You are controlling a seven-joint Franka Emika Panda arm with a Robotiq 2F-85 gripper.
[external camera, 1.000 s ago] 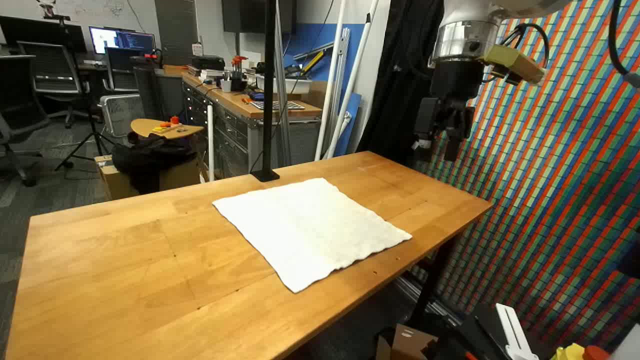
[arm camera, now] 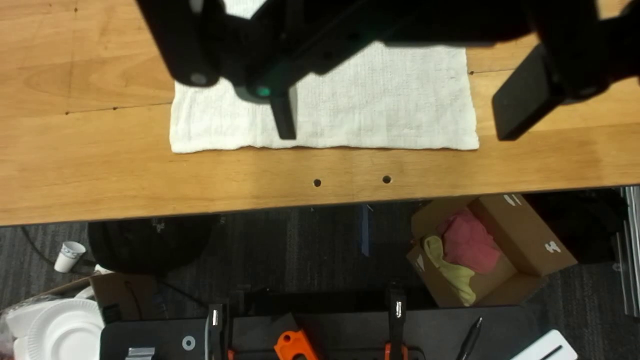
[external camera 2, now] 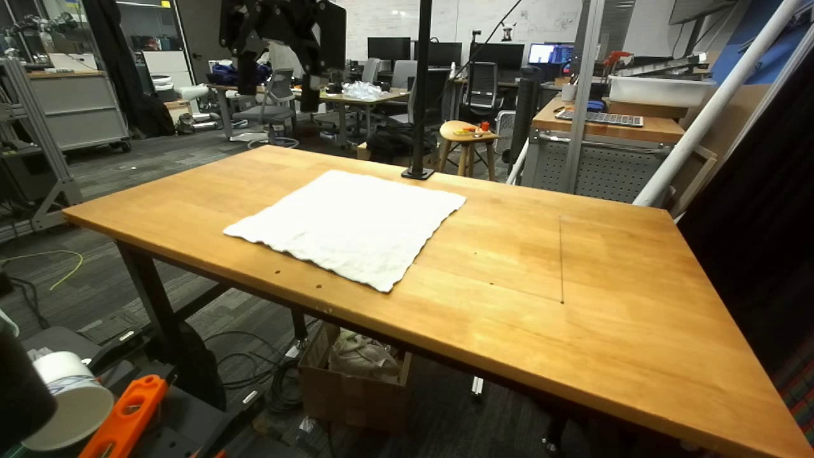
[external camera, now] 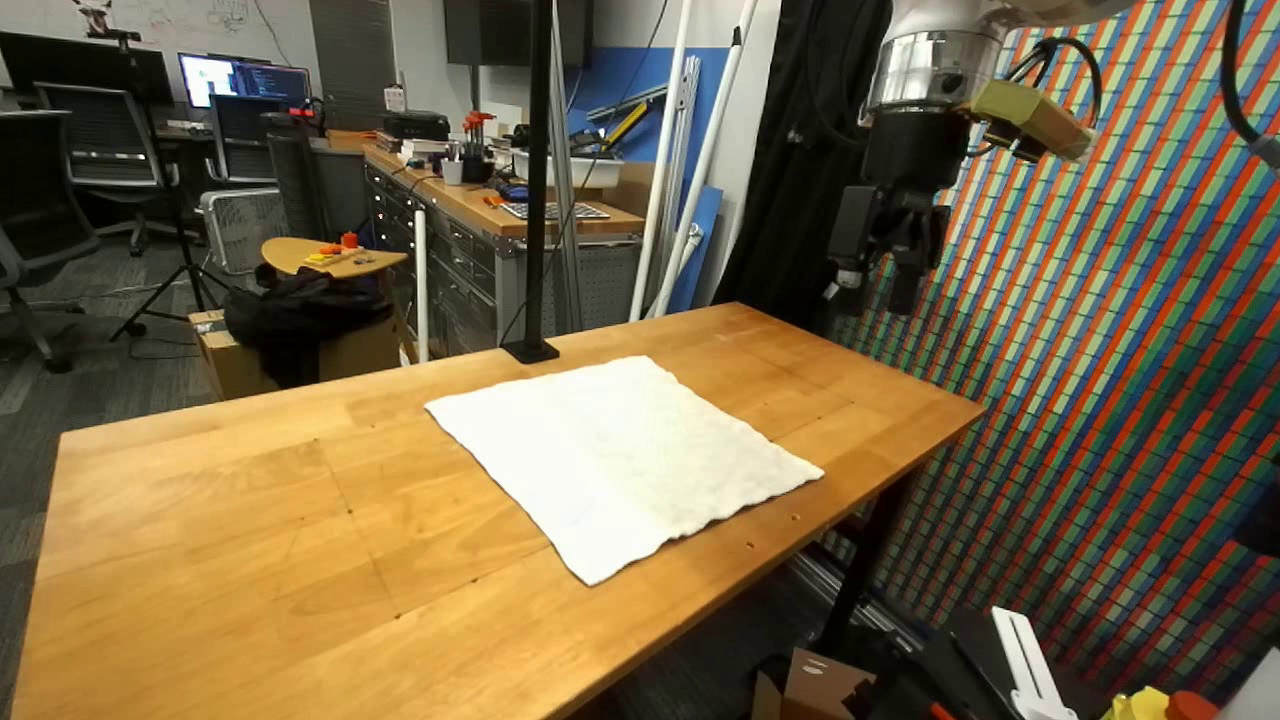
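Note:
A white cloth (external camera: pixel 618 462) lies flat and spread out on the wooden table, its edges slightly wavy. Exterior view 2 shows the same cloth (external camera 2: pixel 351 225) without visible folds. High above the tabletop, well clear of the cloth, hangs my black gripper (external camera: pixel 873 290). Its fingers stand wide apart in the wrist view, where the open gripper has nothing between its fingertips. From that view, part of the cloth (arm camera: pixel 384 102) is hidden behind the gripper's own body.
The wooden table (external camera: pixel 228 528) is bare around the cloth. A black post (external camera: pixel 539 180) rises from its far edge. Beyond the near edge, a cardboard box (arm camera: pixel 504 240) with pink and yellow cloths sits below table level.
My gripper has risen very slightly. The cloth lies unchanged.

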